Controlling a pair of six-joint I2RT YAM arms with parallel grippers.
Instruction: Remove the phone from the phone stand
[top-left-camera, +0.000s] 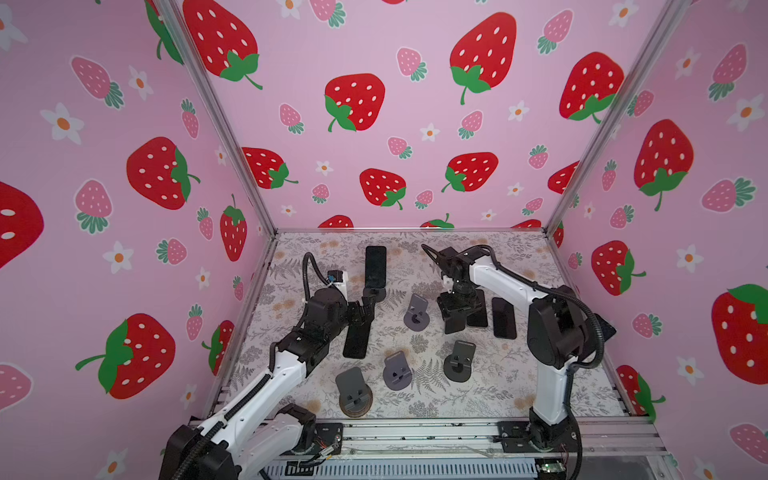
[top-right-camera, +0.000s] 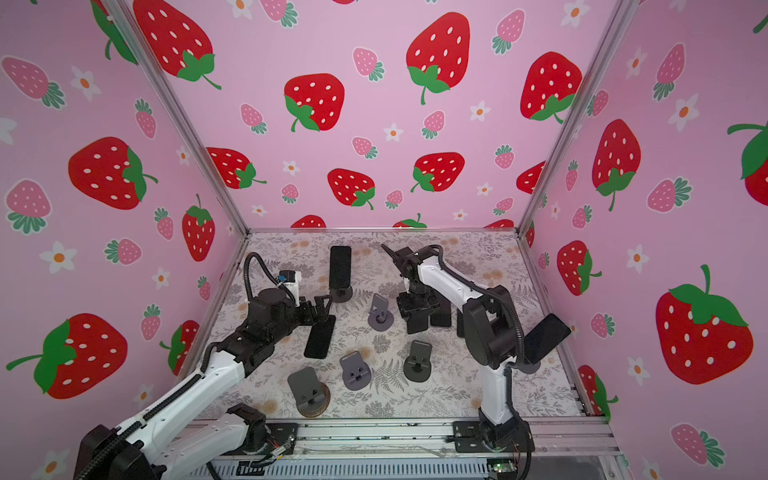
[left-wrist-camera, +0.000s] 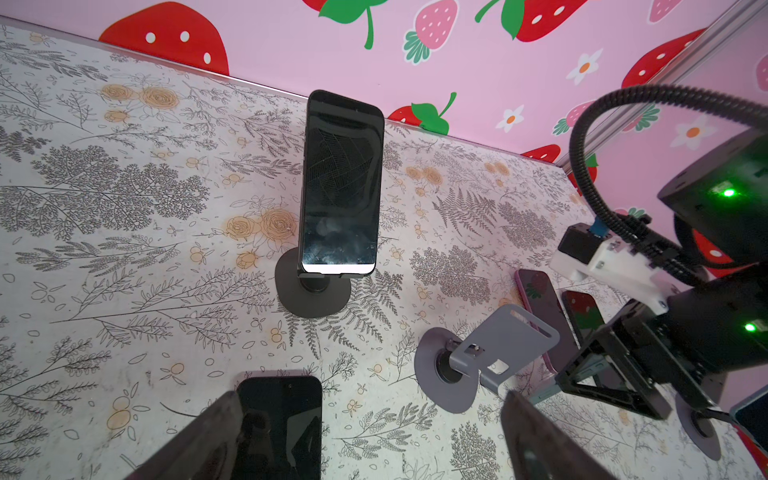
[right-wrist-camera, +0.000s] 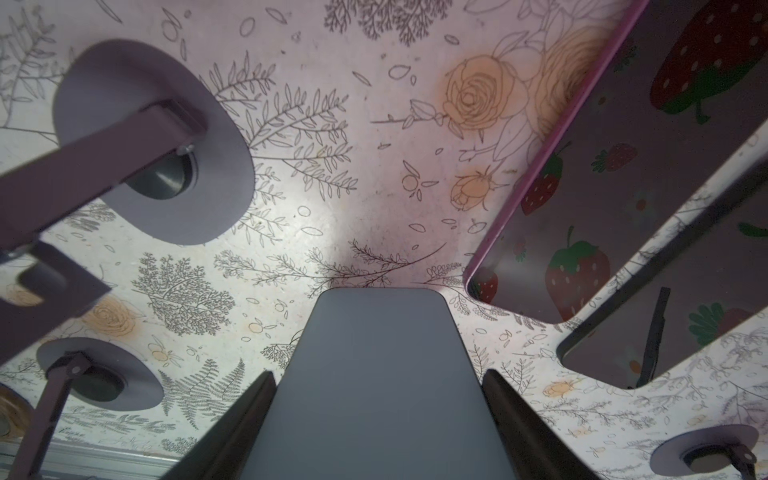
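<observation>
A slab-like phone (right-wrist-camera: 384, 376) is pinched between the fingers of my right gripper (top-left-camera: 457, 305), its flat grey face toward the right wrist camera. From the top left view, this phone (top-left-camera: 454, 321) hangs below the fingers; whether it touches the table is unclear. My left gripper (top-right-camera: 316, 310) is open and empty, beyond a black phone (left-wrist-camera: 280, 428) lying flat. Upright on the phone stand (left-wrist-camera: 308, 296) at the back left leans another black phone (left-wrist-camera: 342, 184). An empty grey stand (top-left-camera: 416, 313) is just left of my right gripper.
Two flat phones, a pink-edged one (right-wrist-camera: 576, 200) and a black one (top-left-camera: 504, 318), lie right of the held phone. More empty stands (top-left-camera: 460, 361) (top-left-camera: 397, 370) (top-left-camera: 354, 392) line the front. Another phone (top-right-camera: 545, 338) sits on a stand at the far right. The back middle is bare.
</observation>
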